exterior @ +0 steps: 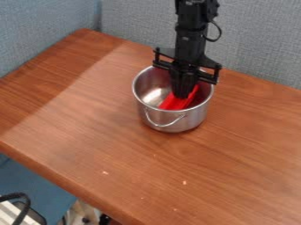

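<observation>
A steel pot (165, 117) with a wire handle stands on the wooden table. Inside it lies a red object (174, 103), partly hidden by my black gripper (181, 90), which reaches down into the pot from above. Whether the fingers are shut on the red object cannot be made out.
The wooden tabletop (83, 132) is clear around the pot. Grey padded walls stand at the back and left. The table's edge drops to a blue floor at lower left, with some cables and items there.
</observation>
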